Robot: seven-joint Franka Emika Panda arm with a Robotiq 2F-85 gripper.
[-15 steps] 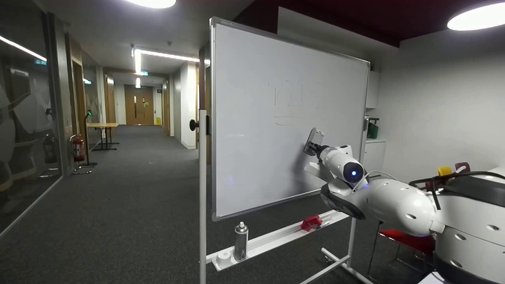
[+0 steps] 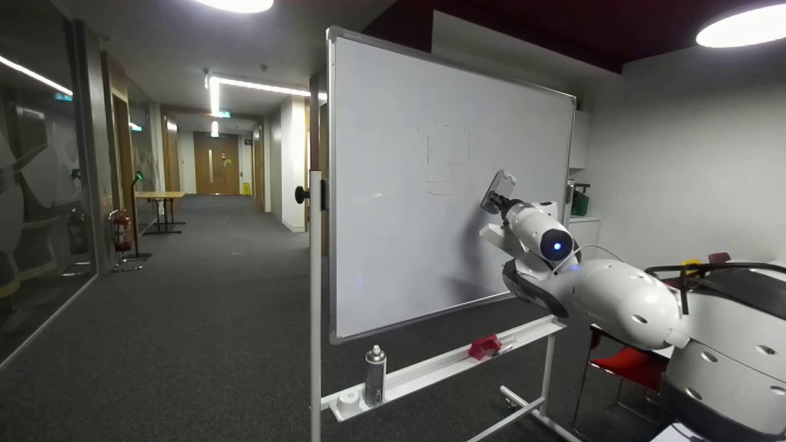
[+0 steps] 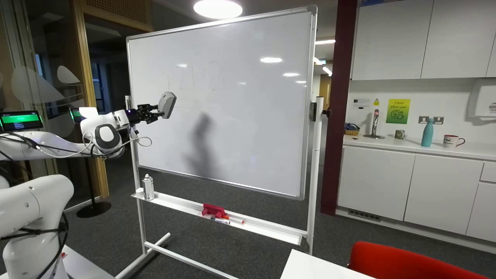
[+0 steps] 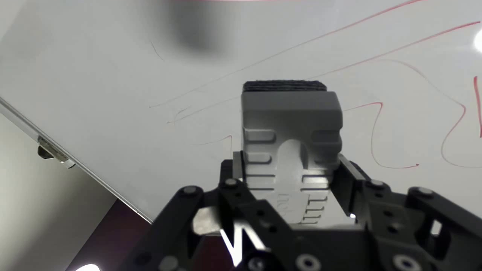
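Note:
A grey whiteboard eraser [image 4: 291, 117] with a dark felt face fills the middle of the wrist view, and my gripper is shut on it from both sides. In exterior view 2 the eraser [image 3: 167, 105] stands in front of the whiteboard [image 3: 260, 116], to the left of its centre, and my gripper [image 3: 159, 113] comes at it from the left. A gap shows between eraser and board there. Red marker lines [image 4: 377, 131] run across the board in the wrist view; some are faint. Exterior view 1 shows thin writing [image 2: 449, 143] above and left of the eraser [image 2: 500, 190].
Below the board, a tray [image 3: 260, 230] carries a spray can [image 3: 148, 187], a white roll [image 2: 348, 401], a red holder [image 3: 214, 210] and markers [image 3: 235, 220]. A white table [image 3: 316, 267] and red chair [image 3: 404, 260] stand at the front right.
The arm has risen and moved slightly right in exterior view 1, taking the eraser up with it. The eraser is now nearer the height of the writing.

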